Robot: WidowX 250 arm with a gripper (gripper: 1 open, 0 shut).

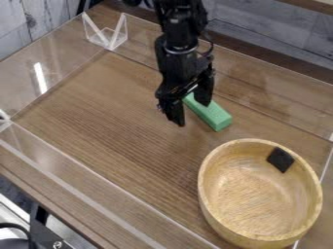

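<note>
My black gripper (188, 105) hangs from the top centre over the wooden table, its two fingers apart. It is at the far left end of a green block (211, 117), beside or over it; the fingers partly cover that end. I see nothing held between them.
A large beige bowl (258, 208) with a small black object (279, 160) on its right side fills the lower right. A clear plastic V-shaped stand (107, 29) stands at the back left. The middle of the table is bare.
</note>
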